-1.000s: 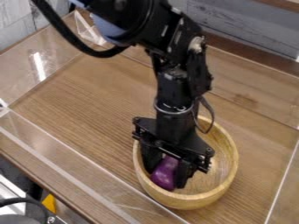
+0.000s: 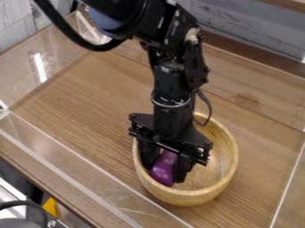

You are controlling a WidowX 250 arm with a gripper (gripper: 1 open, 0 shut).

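Observation:
A round light wooden bowl (image 2: 208, 186) sits near the front right of the wooden table. My black gripper (image 2: 163, 160) reaches down into it from above, shut on a purple object (image 2: 165, 174) low in the bowl's left half. The fingers partly hide the object, so its exact shape is unclear.
The table top left of and behind the bowl is clear, as is the strip to its right. A pale wall runs along the back. At the lower left edge are cables and a small yellow piece (image 2: 49, 206) off the table.
My gripper has shifted slightly up and to the left with the purple object. The bowl has moved a little the same way.

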